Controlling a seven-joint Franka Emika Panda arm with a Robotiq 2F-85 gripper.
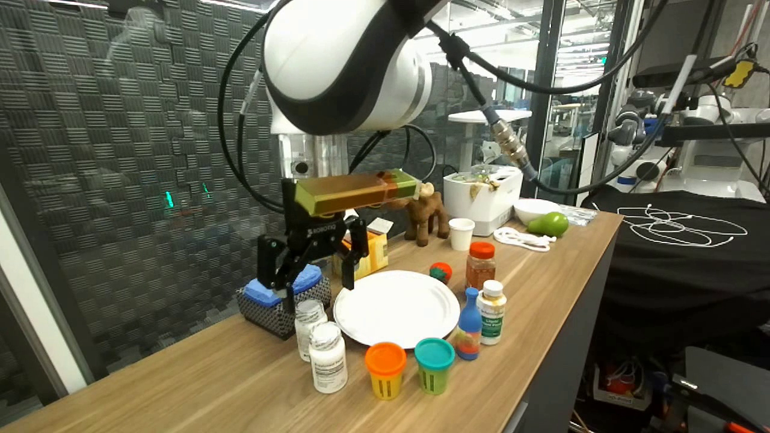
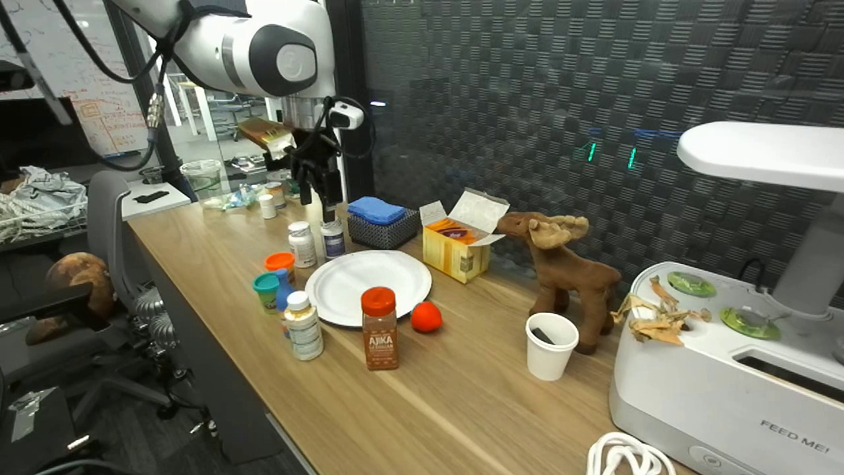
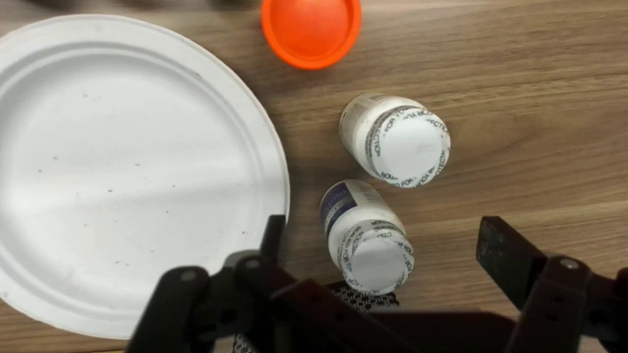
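My gripper is open above two white bottles, with nothing held between its fingers. In the wrist view, the bottle with the dark blue label shows between the spread fingers, which are still above it. The second white bottle stands just beside it, nearer the orange-lidded tub. A white plate lies to the left of both bottles, with one finger over its rim. In the second exterior view the gripper hangs over the labelled bottle and the other bottle.
A black basket with a blue cloth stands close behind the bottles. Around the plate are a teal-lidded tub, a blue bottle, a supplement bottle, a red-lidded jar and a tomato. Bare tabletop lies at the front left.
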